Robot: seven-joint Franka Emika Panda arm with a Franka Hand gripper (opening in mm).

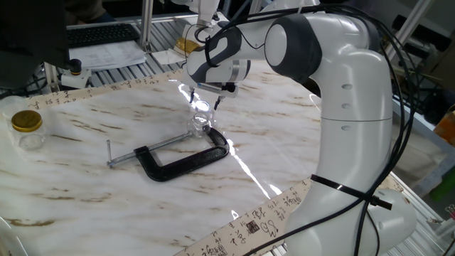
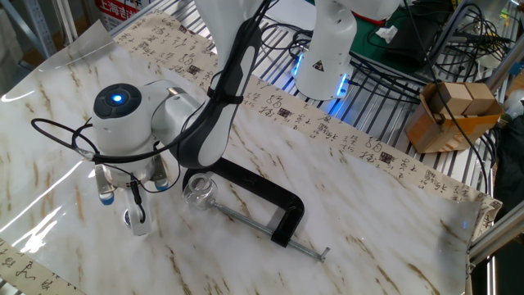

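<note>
A black C-clamp point(image 1: 186, 166) with a metal screw lies on the marbled table, also seen as a dark clamp frame point(image 2: 260, 190) in the second view. Between its screw end and its far finger sits a small clear glass jar point(image 1: 201, 122); the same clear jar point(image 2: 199, 192) shows beside the arm in the second view. My gripper point(image 1: 205, 101) hangs above and behind the jar in the first view, its two fingers spread with nothing visible between them. In the second view its blue-tipped fingertips point(image 2: 106, 198) are to the left of the jar and clamp.
A clear jar with a gold lid point(image 1: 27, 121) stands at the table's left. Patterned edging strips point(image 1: 245, 226) border the table. A keyboard point(image 1: 101, 35) and papers lie behind it. An open cardboard box point(image 2: 446, 119) sits beyond the edge; free tabletop surrounds the clamp.
</note>
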